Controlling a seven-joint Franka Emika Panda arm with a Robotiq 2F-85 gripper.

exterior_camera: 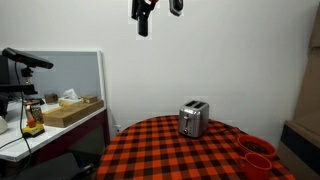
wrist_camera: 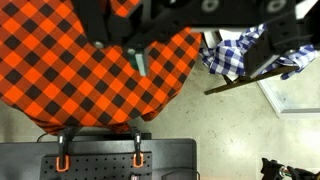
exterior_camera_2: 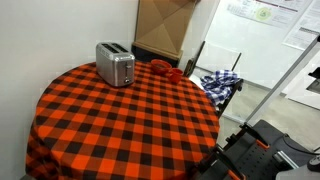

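Observation:
High above the table, at the top of exterior view 1, hangs my gripper (exterior_camera: 159, 19). Its dark fingers stand apart, with nothing visible between them. A silver two-slot toaster (exterior_camera: 193, 119) stands upright at the back of the table, well below the gripper. Two red bowl-like containers (exterior_camera: 256, 163) are near the table's right edge in that view; in exterior view 2 red containers (exterior_camera_2: 160, 66) lie beyond the toaster (exterior_camera_2: 117, 66). In the wrist view, dark, blurred gripper parts fill the top and hide some of the tablecloth (wrist_camera: 75, 70).
A red-and-black checked cloth (exterior_camera_2: 125, 125) covers the round table, whose middle is clear. A blue-and-white checked cloth (exterior_camera_2: 220, 84) hangs over a chair beside it. Along the left in exterior view 1 is a side shelf with boxes (exterior_camera: 72, 113).

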